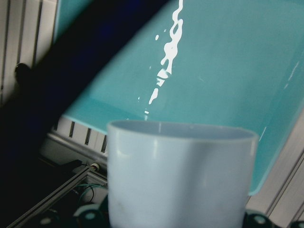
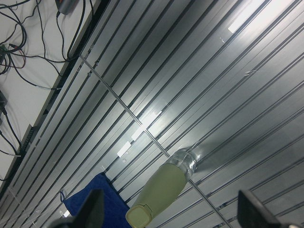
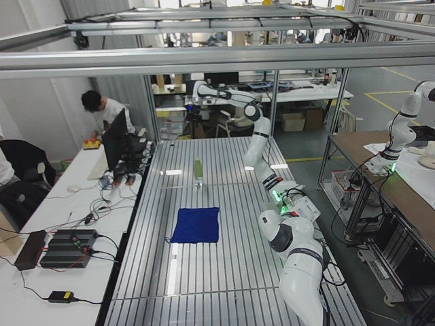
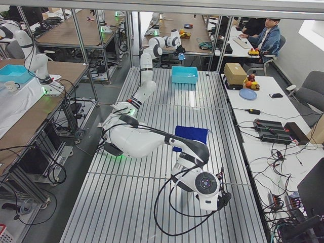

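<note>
My left gripper point(image 4: 180, 52) is high at the far end in the camera right view, shut on a pale blue cup point(image 4: 180, 56) point(image 1: 180, 180) above a turquoise bin point(image 4: 184, 76) point(image 1: 228, 61). My right gripper point(image 3: 194, 113) stands open, raised above the table with nothing between its fingers. Below it in the right wrist view lies or stands a green bottle point(image 2: 161, 190) with a clear lower part, also visible upright in the camera left view point(image 3: 198, 170). A dark blue cloth point(image 3: 196, 224) lies flat nearer the middle.
The slatted metal table point(image 3: 149, 272) is mostly bare around the bottle and cloth. A white side desk point(image 4: 268, 101) with a blue plate, box, cables and power units runs along one edge. Metal frame bars and posts surround the table.
</note>
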